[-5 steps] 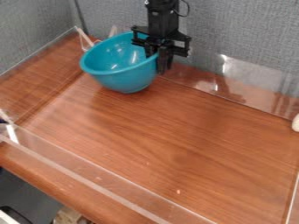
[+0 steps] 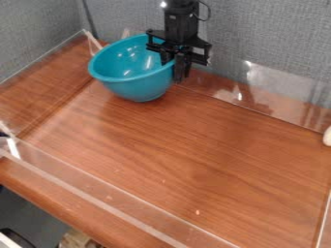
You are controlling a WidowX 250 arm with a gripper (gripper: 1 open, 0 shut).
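A teal bowl sits tilted toward the back left of the wooden surface. My black gripper is at the bowl's right rim, shut on it; the fingertips are partly hidden by the dark gripper body and the rim.
The wooden tabletop is clear across the middle and front. Transparent edging runs along its sides, grey walls stand behind and left, and a small white object shows at the right edge.
The gripper and bowl have shifted very slightly; otherwise little differs.
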